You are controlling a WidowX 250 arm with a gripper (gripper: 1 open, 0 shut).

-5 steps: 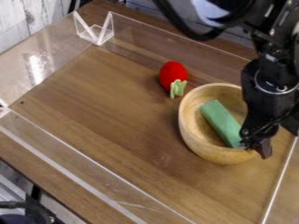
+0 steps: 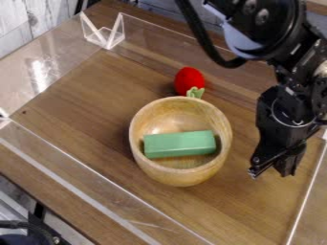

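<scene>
A wooden bowl (image 2: 181, 176) rests on the table at the centre, with a green block (image 2: 179, 144) lying crosswise inside it. Behind the bowl is a red, rounded object (image 2: 189, 79) with a green part below it. My gripper (image 2: 271, 170) is low at the right, apart from the bowl, shut, with nothing visible between its fingers.
Bare wood (image 2: 84, 115) spreads left of the bowl. Clear plastic edging runs along the table's sides, with a clear holder (image 2: 103, 34) at the back left.
The bowl has moved left, away from my gripper, and the block inside has turned crosswise. My gripper has shifted slightly.
</scene>
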